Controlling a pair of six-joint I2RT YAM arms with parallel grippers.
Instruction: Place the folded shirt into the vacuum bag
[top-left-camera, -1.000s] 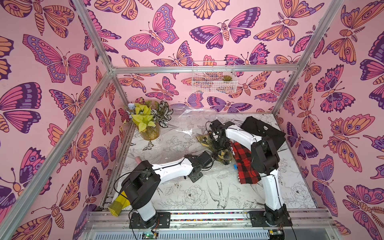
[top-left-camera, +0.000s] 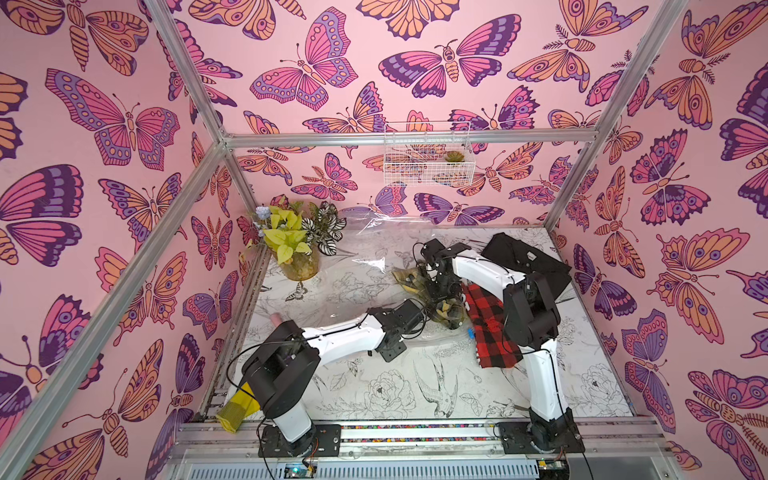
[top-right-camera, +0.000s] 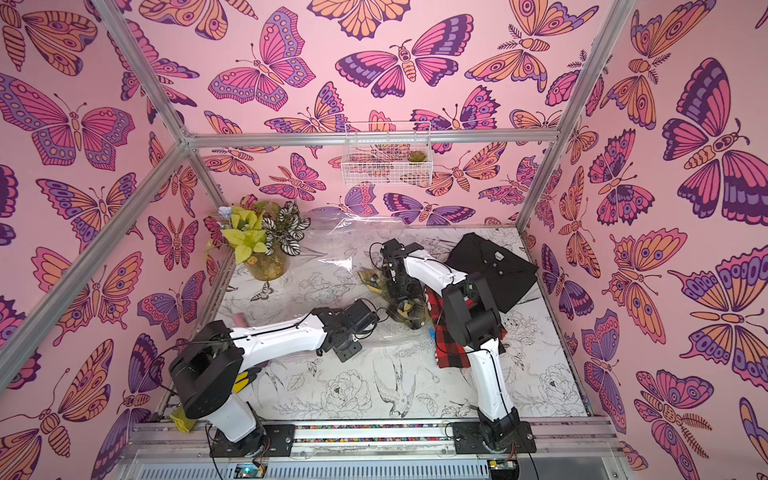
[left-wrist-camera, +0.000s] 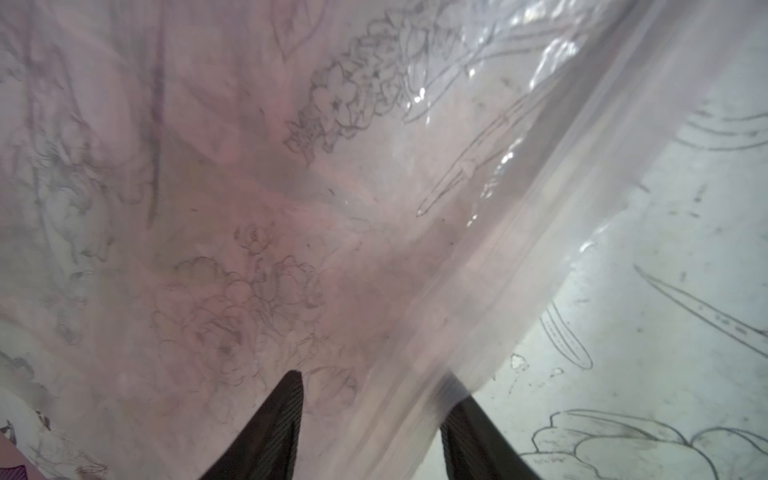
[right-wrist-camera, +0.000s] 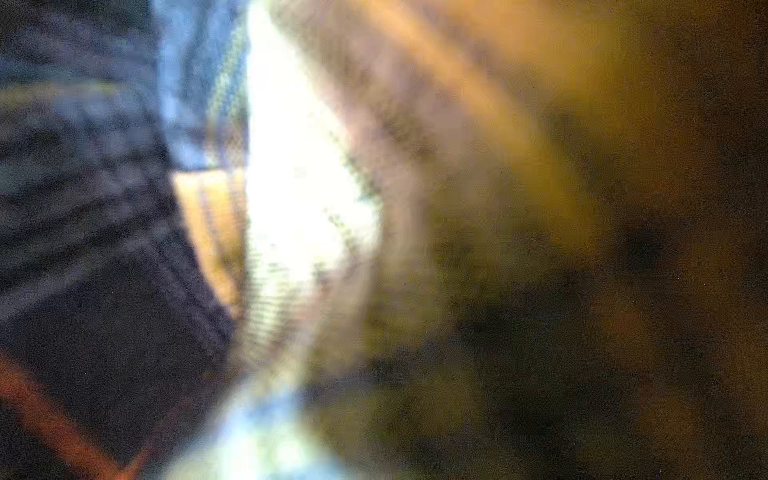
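The clear vacuum bag (top-left-camera: 344, 268) lies flat across the left and middle of the table. My left gripper is open over the bag's edge, with film running between and over its fingertips. An olive, patterned folded cloth (top-left-camera: 408, 280), likely the shirt, lies at the table's middle, under my right gripper (top-left-camera: 440, 296). The right wrist view is filled with blurred fabric, so that gripper's fingers are hidden.
A red-and-black plaid cloth (top-left-camera: 488, 336) and a black cloth (top-left-camera: 528, 264) lie on the right. A potted plant (top-left-camera: 300, 260) stands at the back left. Yellow cloth (top-left-camera: 236, 408) lies at the front left. The front middle is clear.
The right arm looks unchanged.
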